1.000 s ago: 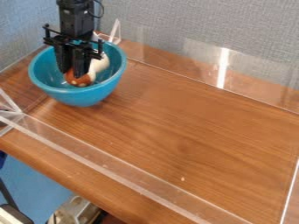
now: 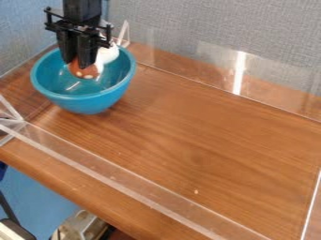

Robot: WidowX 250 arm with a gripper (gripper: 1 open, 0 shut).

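Note:
My black gripper (image 2: pixel 81 49) is over a blue bowl (image 2: pixel 85 99) at the upper left of the table, shut on an orange object (image 2: pixel 83 69) that hangs just inside or over the bowl's rim. A white object (image 2: pixel 108 53) shows behind the fingers at the back of the bowl; whether it is joined to the orange one I cannot tell.
The wooden table (image 2: pixel 201 141) is clear to the right and front of the bowl, with transparent edging along its sides. A grey wall stands behind. Some metal hardware sits below the table's left edge.
The gripper has risen, and the orange object and white object have moved up with it from deeper in the bowl.

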